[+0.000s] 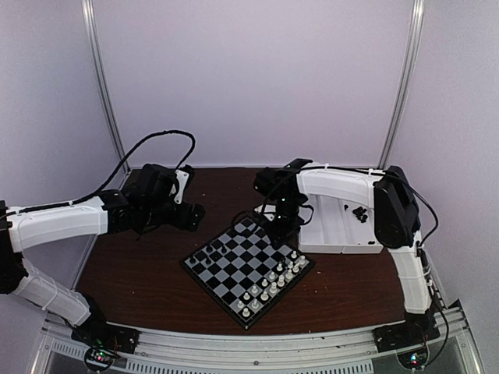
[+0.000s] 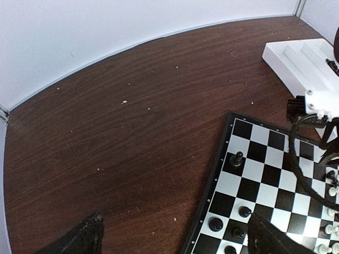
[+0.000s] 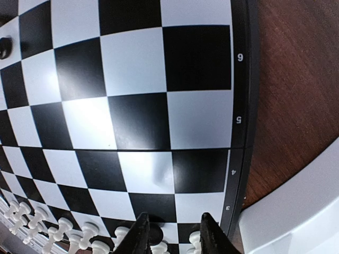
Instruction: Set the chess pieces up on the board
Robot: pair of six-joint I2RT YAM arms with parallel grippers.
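The checkered chess board (image 1: 245, 269) lies on the table. White pieces (image 1: 273, 287) line its right front side, and several black pieces (image 2: 216, 224) stand on its left part. In the right wrist view a black piece (image 3: 154, 233) is on the board at the bottom, close to the white pieces and near the left finger of my right gripper. That gripper is open and holds nothing; its fingers are over the board. My left gripper stands wide open and empty, left of the board.
A white compartment tray (image 1: 335, 234) stands right of the board, with several black pieces (image 1: 360, 213) inside. Bare dark tabletop (image 2: 132, 143) lies to the board's left. The right arm covers part of the board's far right area in the top view.
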